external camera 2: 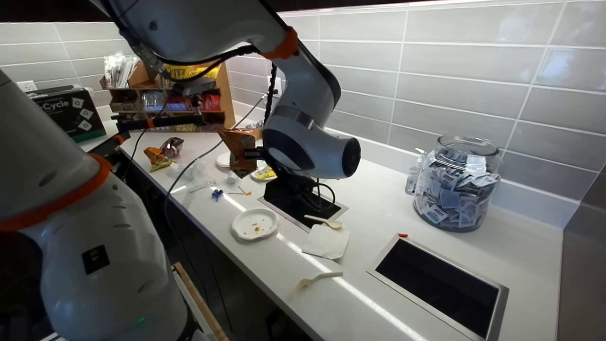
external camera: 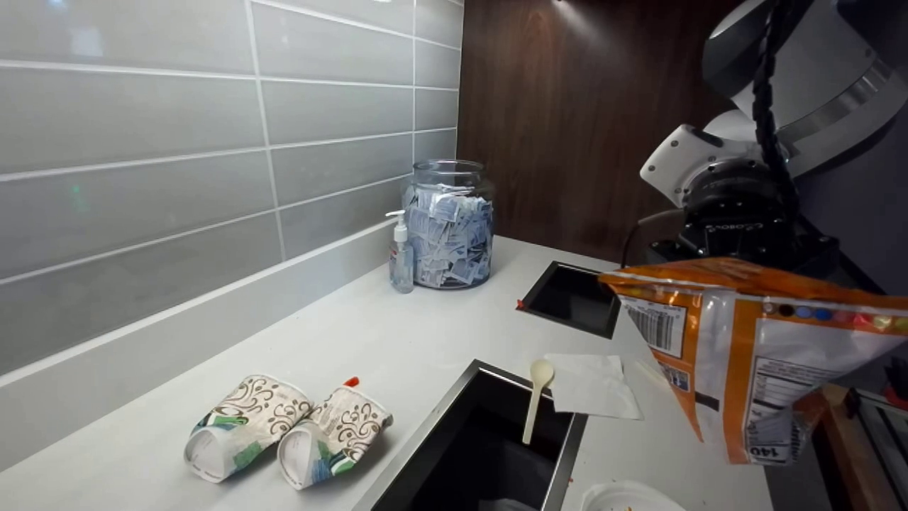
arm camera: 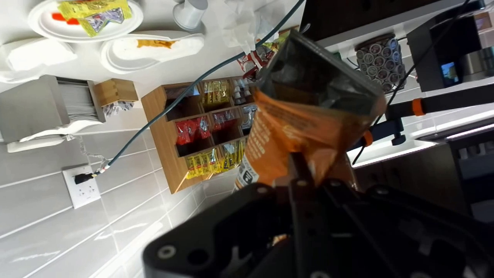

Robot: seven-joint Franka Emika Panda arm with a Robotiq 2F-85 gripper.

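An orange and white snack bag (external camera: 732,366) hangs in the air at the right of exterior view 1, below the black gripper (external camera: 740,251). In the wrist view the fingers of my gripper are closed together on the orange film of the bag (arm camera: 289,134). Its far end gapes, showing a dark silvery inside. From the other side, exterior view 2 shows the bag (external camera 2: 241,150) as a brownish-orange shape above the counter, beside the wrist of the arm. The fingertips are partly hidden by the bag in exterior view 1.
Two dark bin openings (external camera 2: 437,284) are set into the counter; a spoon (external camera: 536,400) and napkin (external camera: 596,385) lie by one. Crumpled paper cups (external camera: 247,426), a glass jar (external camera: 451,230) and a plate with crumbs (external camera 2: 255,223) stand around. A blue cable (arm camera: 190,88) crosses the wrist view.
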